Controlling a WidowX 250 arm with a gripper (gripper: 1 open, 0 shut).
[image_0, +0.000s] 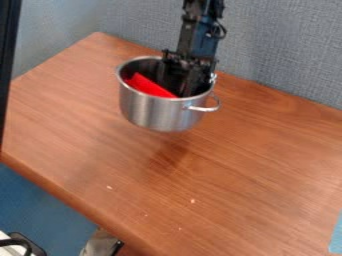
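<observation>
A steel pot (160, 112) with side handles hangs above the wooden table (227, 200), left of centre toward the back. A red object (150, 87) lies inside it. My black gripper (187, 72) reaches down from above into the right back part of the pot. Its fingertips are hidden in the dark interior, so I cannot see what is between them.
The table's front and right are clear. A grey padded wall (281, 55) runs behind it. Blue floor (40, 205) shows past the left edge, with some dark items at the lower left.
</observation>
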